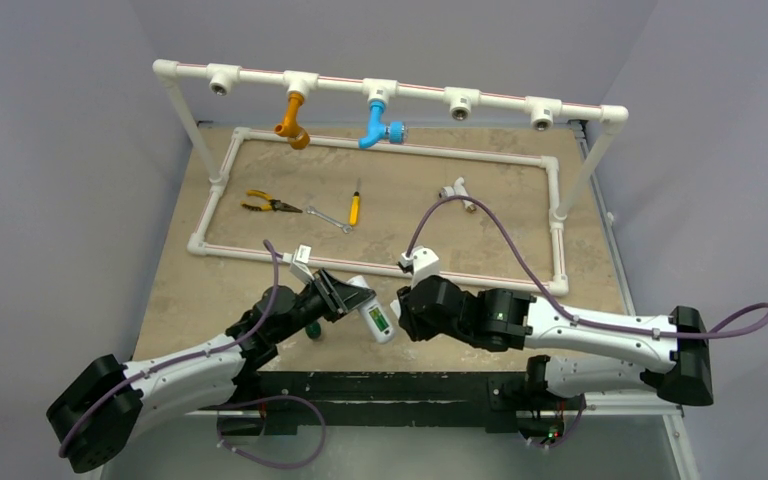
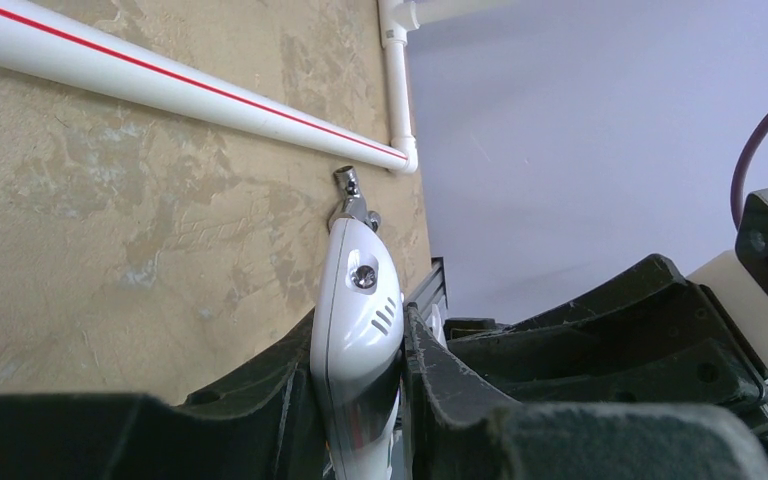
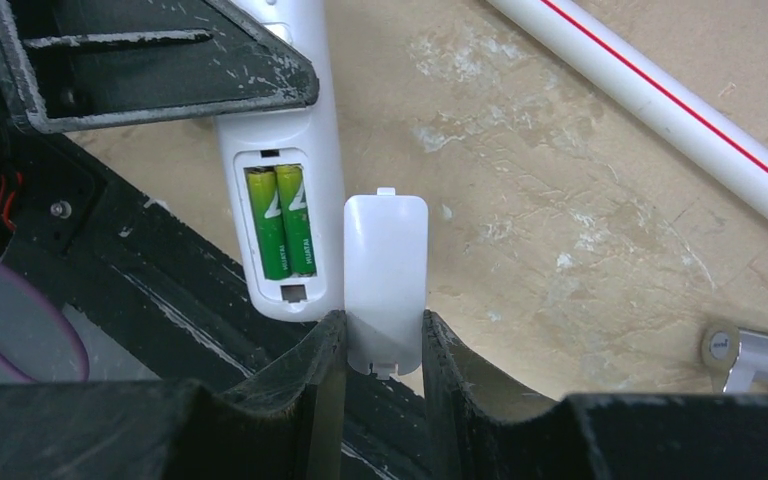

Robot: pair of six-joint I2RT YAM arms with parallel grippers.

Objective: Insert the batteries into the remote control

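Note:
My left gripper (image 1: 352, 298) is shut on the white remote (image 1: 373, 312), which shows its back with the compartment uncovered; in the right wrist view two green batteries (image 3: 280, 222) lie side by side inside it. My right gripper holds the white battery cover (image 3: 385, 265) by its lower end, upright beside the open compartment and apart from it or slightly overlapping the remote's edge. In the left wrist view the remote (image 2: 357, 320) stands between the fingers, its end upward.
A white pipe frame (image 1: 370, 267) lies behind the grippers, with pliers (image 1: 272, 203), a wrench and a yellow screwdriver (image 1: 355, 208) inside it. A metal fitting (image 3: 750, 355) lies to the right. The table's dark front edge is below.

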